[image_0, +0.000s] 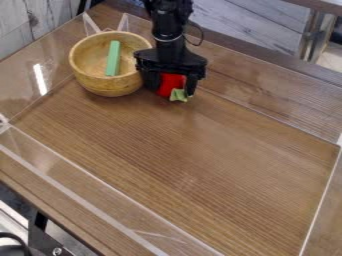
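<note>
My black gripper (170, 66) points down at the top middle of the camera view, over a red object (173, 86) with a small green part, like a strawberry or pepper, lying on the wooden table (201, 175). The fingers are around or just over the red object and partly hide it; whether they grip it I cannot tell. A round wooden bowl (96, 70) to the left, beside the gripper, holds a long pale green item (114, 58).
The front and right of the table are bare. Light walls or edges (294, 18) border the table at the back and upper left. A dark round thing sits at the bottom left corner.
</note>
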